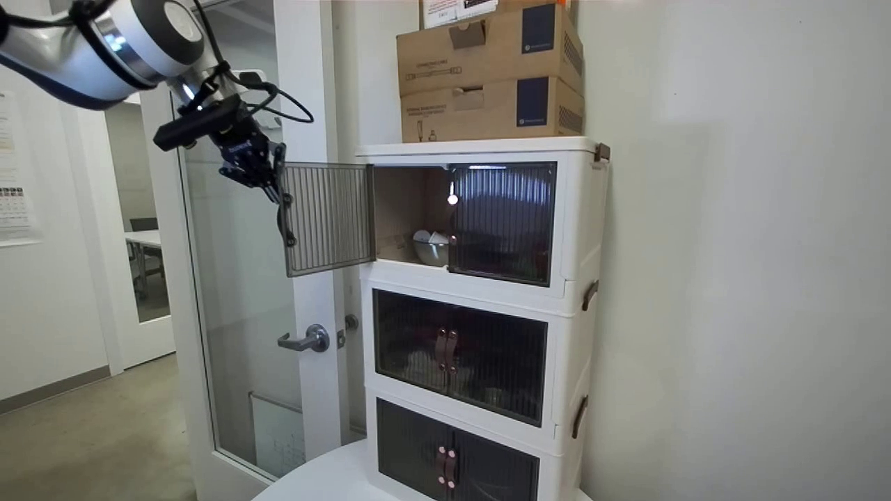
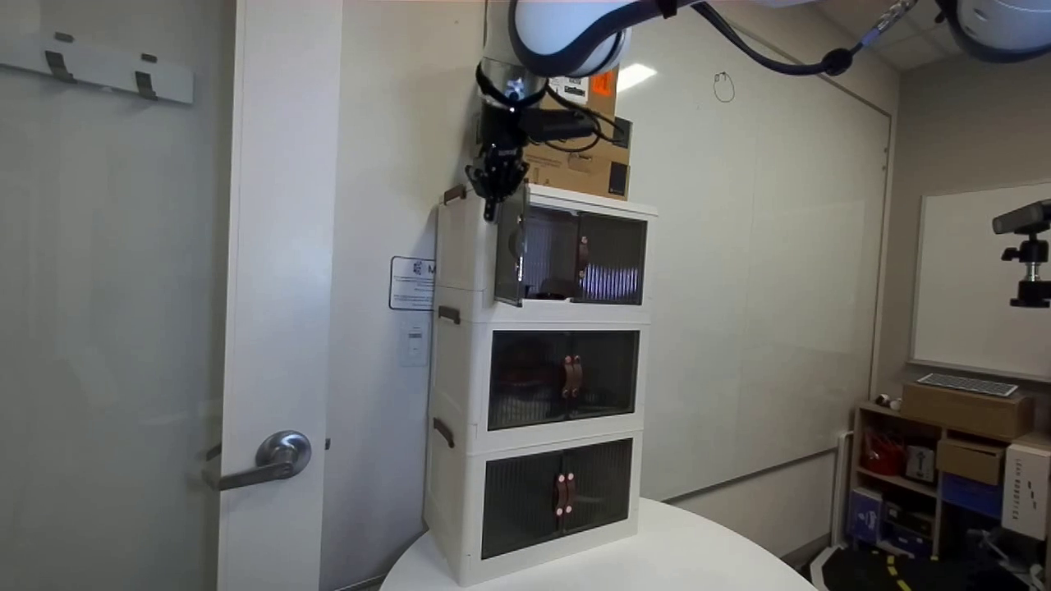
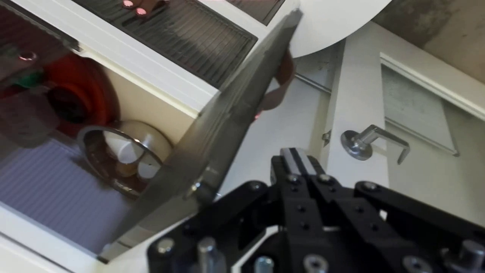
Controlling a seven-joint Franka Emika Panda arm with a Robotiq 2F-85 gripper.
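Observation:
The top cabinet's left door (image 1: 330,218), a ribbed smoky panel, stands swung out to the left. Its dark handle (image 1: 286,220) is on the free edge. My gripper (image 1: 276,197) is at that edge, close by the upper end of the handle; whether it touches cannot be made out. In the wrist view the door (image 3: 218,123) appears edge-on to the left of my shut fingers (image 3: 298,168), on the handle side, with nothing between them. From the other side, my gripper (image 2: 489,212) hangs just left of the open door (image 2: 512,246).
Inside the top compartment sits a metal bowl (image 3: 150,136) holding white items, near a red object (image 3: 86,91). The right door (image 1: 503,221) is closed, as are the two lower cabinets. Cardboard boxes (image 1: 484,75) are stacked on top. A glass room door (image 1: 242,292) stands to the left.

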